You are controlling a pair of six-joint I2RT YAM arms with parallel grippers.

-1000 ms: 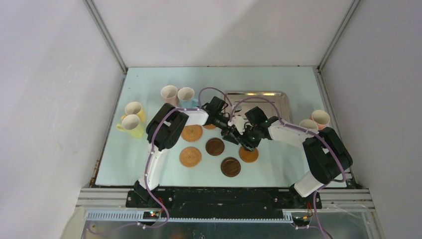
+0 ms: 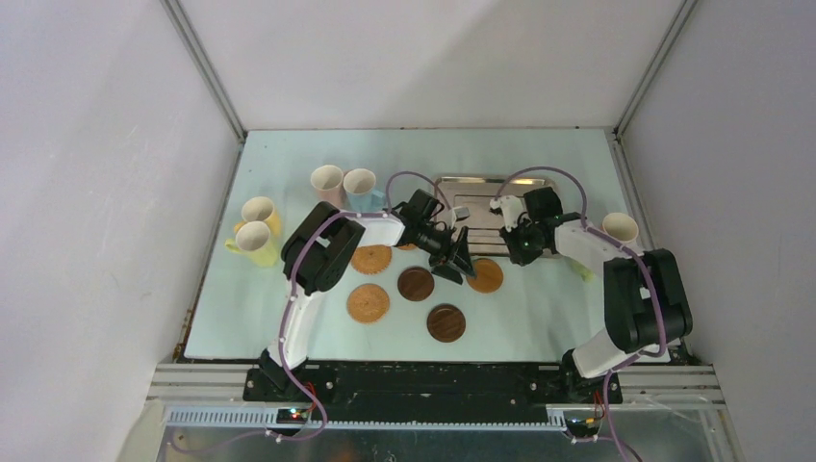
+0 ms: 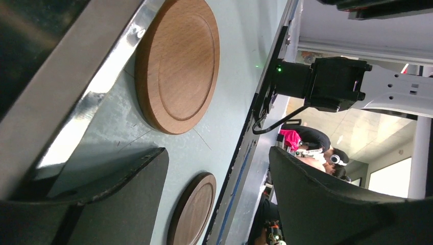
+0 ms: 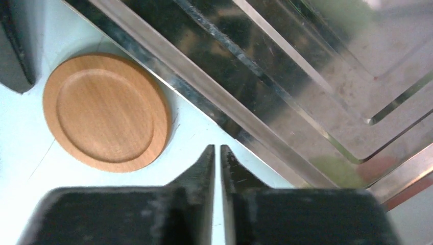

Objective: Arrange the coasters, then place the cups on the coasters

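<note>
A light-wood coaster [image 2: 484, 276] lies flat just in front of the metal tray [image 2: 460, 180]; this coaster also fills the left of the right wrist view [image 4: 104, 112]. Beside its left edge is my left gripper [image 2: 454, 272], fingers wide apart and empty in the left wrist view [image 3: 219, 153]. My right gripper [image 2: 520, 258] hovers at the tray's front edge; in its wrist view only a narrow gap separates the fingertips [image 4: 217, 148], with nothing held. Cups stand at the table's sides: pink [image 2: 327, 181], blue [image 2: 360, 185], two yellowish [image 2: 255, 241], and one at right [image 2: 621, 229].
Dark coasters [image 2: 416, 284] [image 2: 446, 323] and light-wood coasters [image 2: 369, 303] [image 2: 371, 257] lie across the middle. My right arm partly covers a green cup [image 2: 584, 271]. The front right of the table is clear.
The light-wood coaster has shifted back towards the tray. My right gripper has moved right, away from the left one, which has shifted only slightly.
</note>
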